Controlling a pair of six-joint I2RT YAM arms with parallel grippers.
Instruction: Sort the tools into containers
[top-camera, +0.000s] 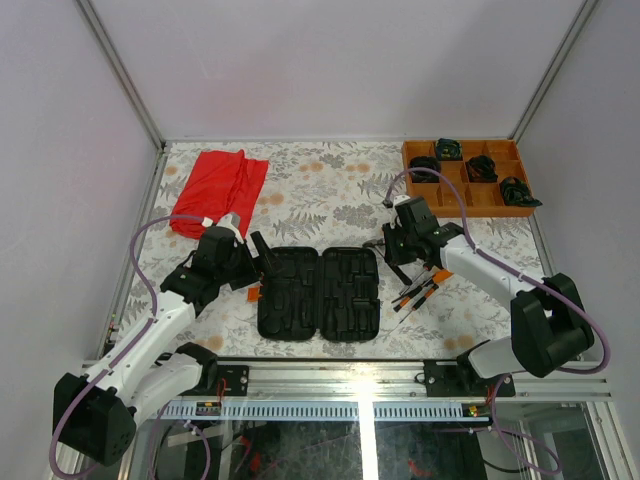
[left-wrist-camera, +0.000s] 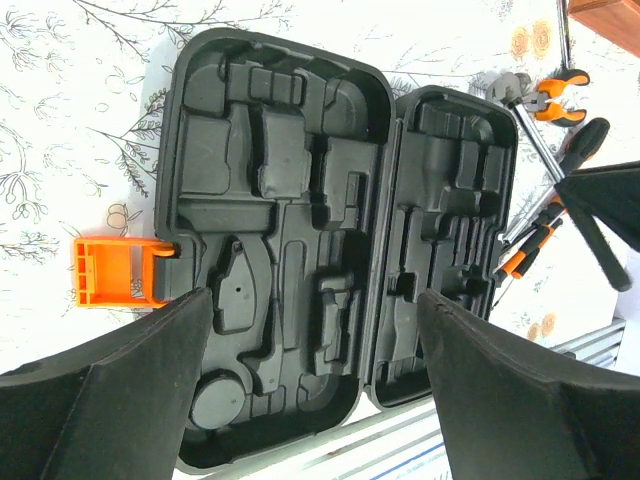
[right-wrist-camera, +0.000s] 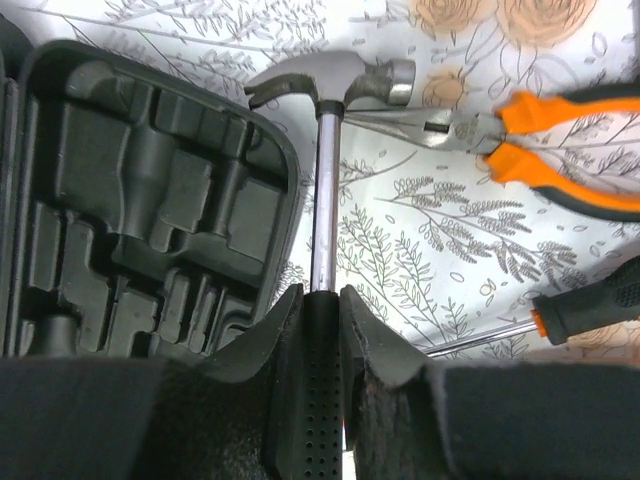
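Observation:
The open black tool case (top-camera: 318, 290) lies at mid-table, both halves empty, its orange latch (left-wrist-camera: 118, 272) folded out at the left. Over its left half, my left gripper is open, its fingers wide apart with nothing between. A claw hammer (right-wrist-camera: 326, 200) lies just right of the case, its head beside the tips of orange-handled pliers (right-wrist-camera: 470, 130). My right gripper has one finger close on each side of the hammer's black handle; whether they press on it cannot be told. A screwdriver (right-wrist-camera: 590, 305) lies to the right of the handle.
Several orange-and-black tools (top-camera: 418, 290) lie right of the case. A wooden compartment box (top-camera: 450, 205) with dark bundles stands at the back right; a red cloth (top-camera: 218, 190) lies at the back left. Between them the patterned table (top-camera: 325, 190) is clear.

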